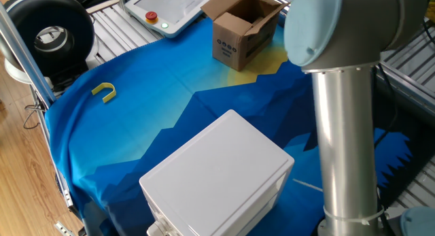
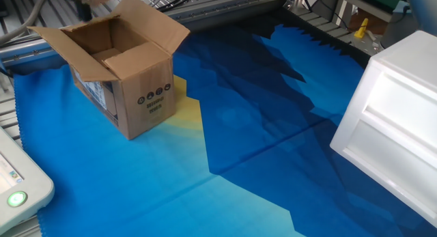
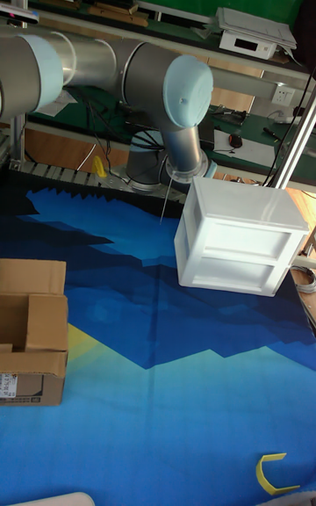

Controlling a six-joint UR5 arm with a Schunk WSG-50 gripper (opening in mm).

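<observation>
An open-topped cardboard box (image 1: 234,52) stands upright on the blue printed cloth, its flaps folded outward; the second exterior view shows the same box (image 2: 150,93) at the upper left. Just the dark tip of my gripper (image 2: 83,11) comes into that view, above and behind the box's far flap. Too little of it shows to tell how its fingers stand or whether anything is between them. On the cloth is a white drawer unit (image 1: 217,175), its drawer fronts (image 3: 241,243) closed. Away from both lies a yellow curved strip (image 1: 105,92).
The arm's metal link (image 1: 345,141) rises beside the drawer unit. A control tablet (image 1: 173,8) with a red stop button lies at the back edge, near a black round device (image 1: 51,35). Bare cloth (image 2: 252,155) separates box and drawers.
</observation>
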